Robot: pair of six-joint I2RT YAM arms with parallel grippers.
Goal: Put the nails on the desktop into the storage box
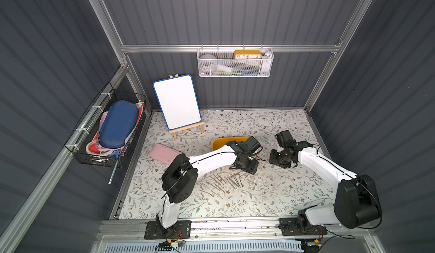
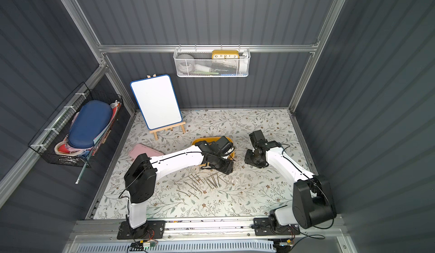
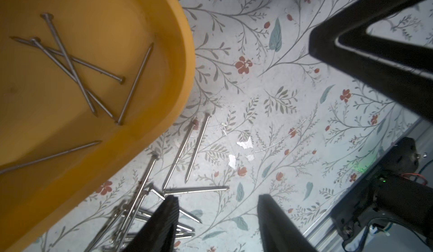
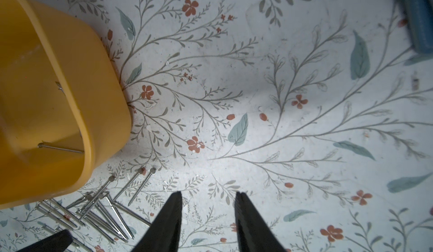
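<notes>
The yellow storage box (image 1: pixel 223 141) sits mid-table, several nails inside it. Loose nails (image 3: pixel 196 148) lie on the floral desktop along its front and front-right, seen in both wrist views. My left gripper (image 1: pixel 248 164) hangs over the box's front-right part, hiding much of it in the top views; its fingers stand apart with nothing between them. My right gripper (image 1: pixel 280 160) is right of the box, above bare desktop, fingers apart and empty.
A pink tray (image 1: pixel 164 153) lies at left, with a whiteboard on an easel (image 1: pixel 176 101) behind it. Wire baskets hang on the left and back walls. The back right of the table is clear.
</notes>
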